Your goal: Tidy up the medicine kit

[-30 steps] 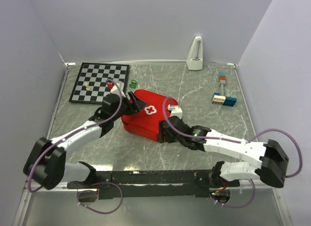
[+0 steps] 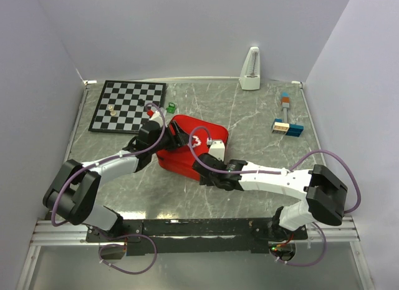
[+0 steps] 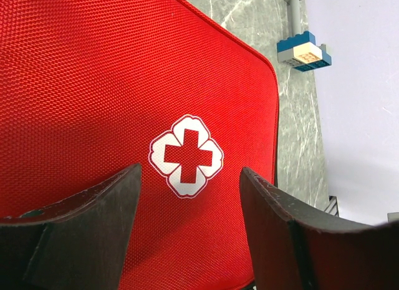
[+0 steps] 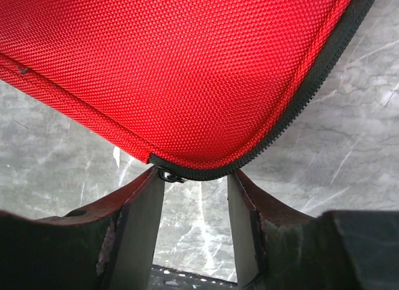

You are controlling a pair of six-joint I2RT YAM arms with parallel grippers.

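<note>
The medicine kit, a red fabric case [image 2: 182, 158], lies closed at the middle of the table, a white emblem with a red cross [image 3: 187, 156] on its lid. Above that lid, my left gripper is open, the emblem visible between its fingers. My right gripper is at a front corner of the case, fingers apart on either side of the corner. The black zipper [image 4: 299, 106] rounds this corner, and a small dark zipper pull [image 4: 169, 176] sits beside the left fingertip. Whether that finger touches it, I cannot tell.
A checkered board [image 2: 128, 107] with small pieces is at back left, near a small green item [image 2: 171, 108]. A white metronome [image 2: 250, 69] stands at the back. Toy blocks [image 2: 287, 126] lie at right. Bare table surrounds the case.
Compared with a second ago, my right gripper has moved left along the case's front corner. The left gripper has shifted slightly right and lower over the lid. The case has stayed in place.
</note>
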